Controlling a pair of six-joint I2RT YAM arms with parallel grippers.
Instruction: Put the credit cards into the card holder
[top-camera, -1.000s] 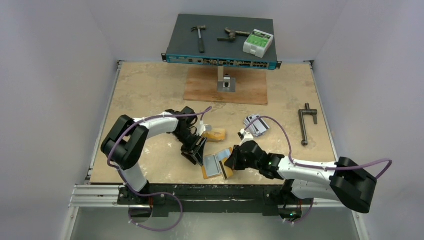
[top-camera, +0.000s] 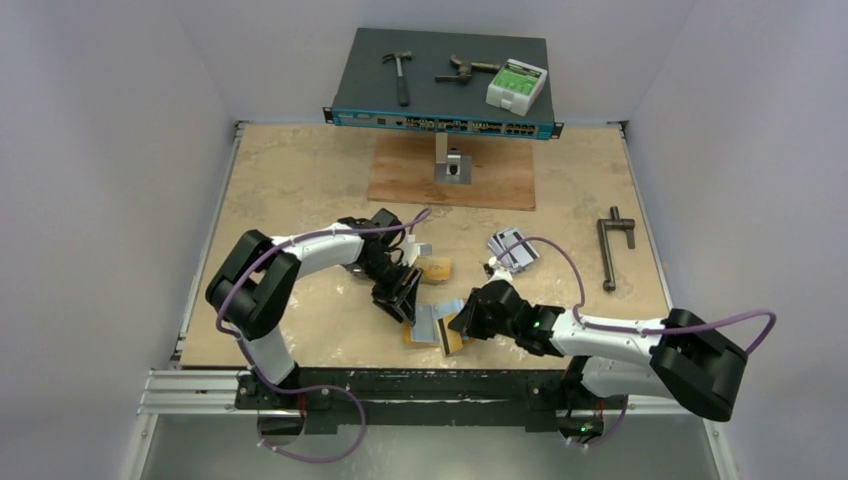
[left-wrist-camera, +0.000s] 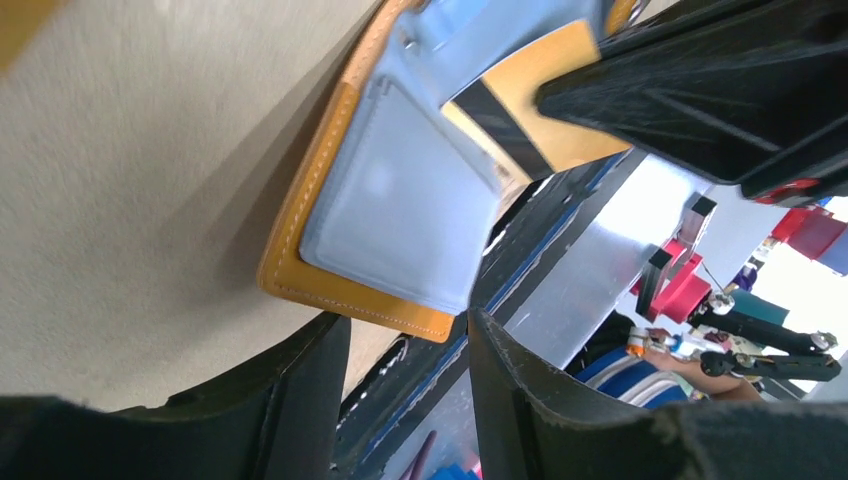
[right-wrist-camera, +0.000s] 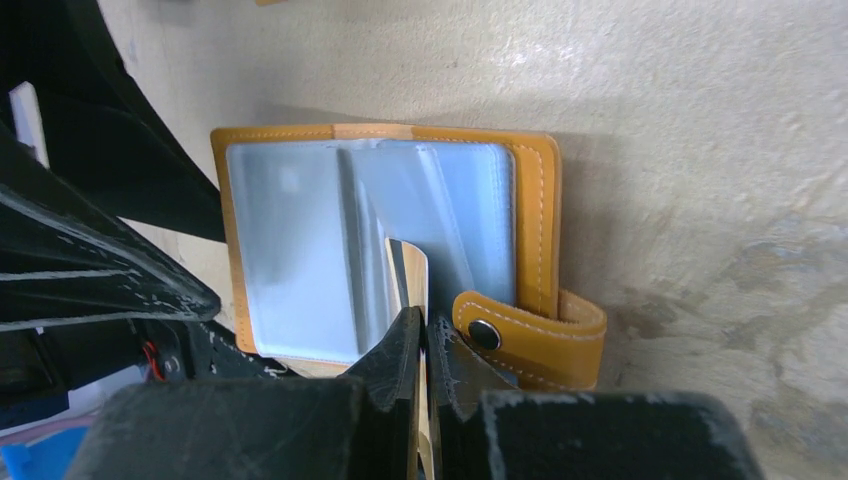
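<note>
The open card holder (top-camera: 424, 326), tan leather with clear bluish sleeves, lies near the table's front edge. My right gripper is shut on a thin tan card (right-wrist-camera: 408, 268) with a dark stripe. The card stands on edge over the sleeves near the holder's middle; whether its lower edge is inside a sleeve cannot be told. In the left wrist view, my left gripper is part open at the holder's near corner, one finger to each side of it. A fanned stack of grey-white cards (top-camera: 513, 250) lies farther back on the right.
A yellow-orange box (top-camera: 435, 268) sits just behind the holder, close to the left arm. A dark metal tool (top-camera: 608, 248) lies at the far right. Under the raised rack unit (top-camera: 445, 85) is a wooden board (top-camera: 400, 170). The left side of the table is bare.
The left gripper has come slightly right, over the holder's left edge. The holder has turned a little. The right gripper keeps the card in nearly the same place.
</note>
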